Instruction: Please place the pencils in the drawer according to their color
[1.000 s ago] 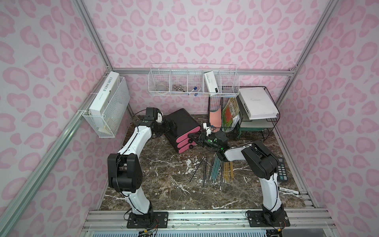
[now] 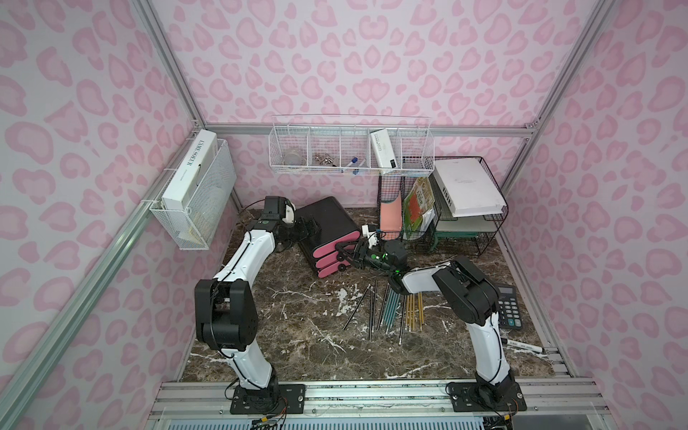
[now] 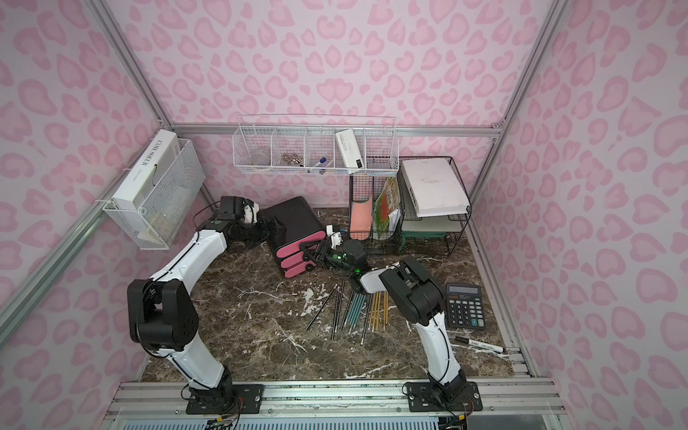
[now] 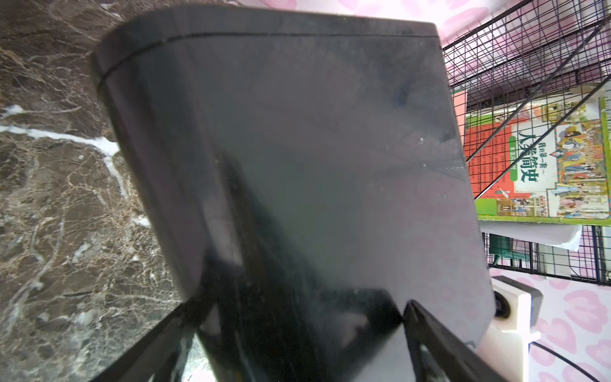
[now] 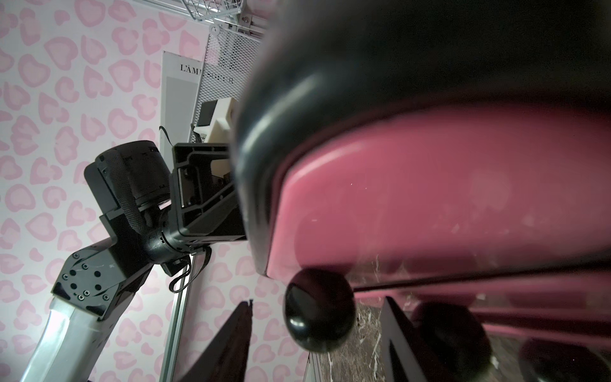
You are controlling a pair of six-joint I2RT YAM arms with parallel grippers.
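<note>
A black drawer unit (image 2: pixel 322 218) with pink fronts stands at the back left. My left gripper (image 2: pixel 306 230) is open at its side; the glossy casing (image 4: pixel 292 159) fills the left wrist view. My right gripper is at the fronts, its fingers part open on either side of a round black knob (image 5: pixel 318 305) at the top pink front (image 5: pixel 432 184); whether they touch it is unclear. Black, teal and yellow pencils (image 2: pixel 390 308) lie in rows on the table, partly under the right arm.
A black wire rack (image 2: pixel 466 193) with papers and books stands at the back right. A calculator (image 3: pixel 464 306) and marker (image 3: pixel 480 346) lie at the right. White wire baskets (image 2: pixel 351 147) hang on the walls. The left table area is otherwise clear.
My right gripper has shifted slightly left toward the viewer's side, and the pink fronts sit slightly further left. The left arm looks nearly still.
</note>
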